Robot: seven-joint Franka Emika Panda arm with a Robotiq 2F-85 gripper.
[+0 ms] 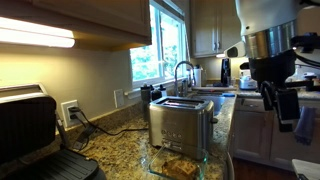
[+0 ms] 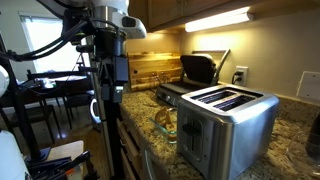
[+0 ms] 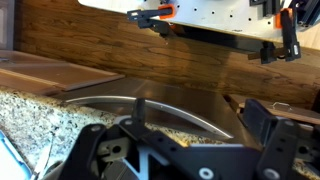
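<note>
My gripper stands open in the wrist view, its two dark fingers wide apart with nothing between them. Below it lie the counter's front edge and the wooden floor. A silver two-slot toaster (image 1: 178, 124) stands on the granite counter; exterior view 2 shows the toaster (image 2: 228, 138) close up, its slots looking empty. Beside it sits a clear glass dish (image 1: 157, 165) holding browned bread (image 1: 180, 167). In exterior view 1 the arm hangs to the right of the toaster, off the counter and apart from everything on it.
A black contact grill (image 1: 38, 135) with its lid raised occupies the near left counter. A power cord (image 1: 110, 131) runs from the wall outlet (image 1: 71, 112) along the wall. Farther back are the sink faucet (image 1: 181, 70) and window. Open floor lies right of the counter.
</note>
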